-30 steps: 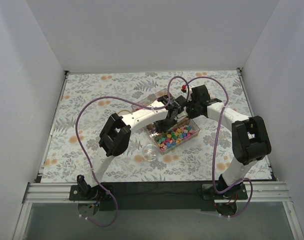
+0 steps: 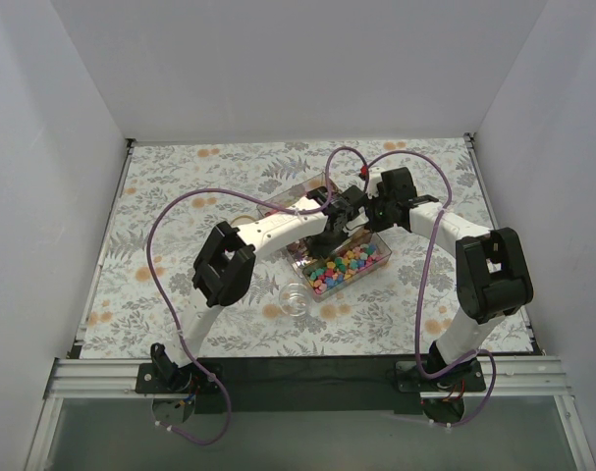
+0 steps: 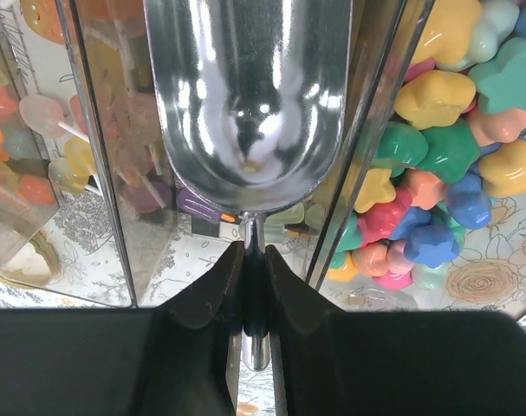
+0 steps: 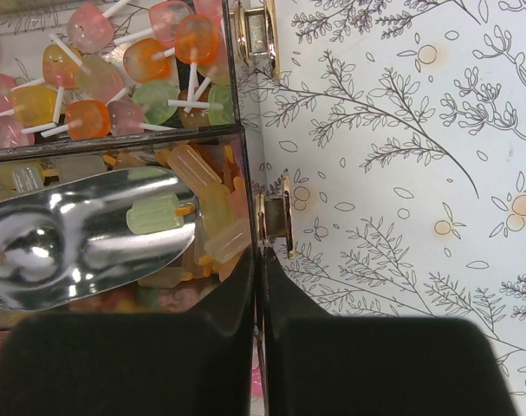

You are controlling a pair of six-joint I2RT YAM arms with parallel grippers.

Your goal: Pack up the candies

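Note:
A shiny metal scoop (image 3: 250, 95) lies inside the narrow middle compartment of a clear box (image 3: 366, 113). My left gripper is shut on its handle (image 3: 254, 232). In the right wrist view the tip of the scoop (image 4: 63, 238) reaches among pale popsicle-shaped candies (image 4: 212, 204), with one light green candy (image 4: 154, 214) in its mouth. At the box's end wall, beside a gold hinge (image 4: 275, 217), my right gripper is shut on the clear rim. In the top view the arms hide much of this compartment.
Lollipops (image 4: 98, 78) fill the neighbouring compartment. Colourful star- and heart-shaped candies (image 2: 345, 267) are in the compartment on the other side. A clear round container (image 2: 295, 299) stands in front of the box. The patterned table (image 2: 180, 304) is free at left.
Over the last second the right arm has shifted very slightly to the right at the box rim. The left arm and the box look unchanged.

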